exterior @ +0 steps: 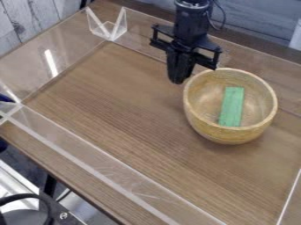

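A black robot arm reaches down from the top centre, its gripper (179, 70) hanging just above and left of a round wooden bowl (200, 123). The gripper looks shut, with nothing visible between its fingers. A green oblong block (231, 105) lies inside the bowl, near its middle.
The wooden table (100, 119) is clear to the left and in front. Clear plastic guides or edges run along the left and lower sides. Black cables lie at the bottom left corner.
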